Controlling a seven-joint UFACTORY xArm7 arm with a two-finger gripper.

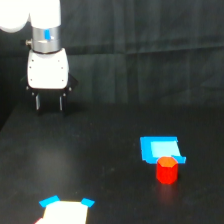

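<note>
A small red object (167,172) with a many-sided top stands on the dark table at the right. Its upper part covers the front edge of a pale patch (164,149) bordered in blue. From this angle I cannot tell whether it rests partly on that patch. Far off to the upper left, my white gripper (49,101) points down with its two dark fingers spread apart. Nothing shows between them, and the red object is well away from it.
Another pale patch (66,212) with blue corners lies at the front left, cut off by the frame's lower edge. Bare dark table (90,150) stretches between the two patches. A dark curtain (140,50) hangs behind.
</note>
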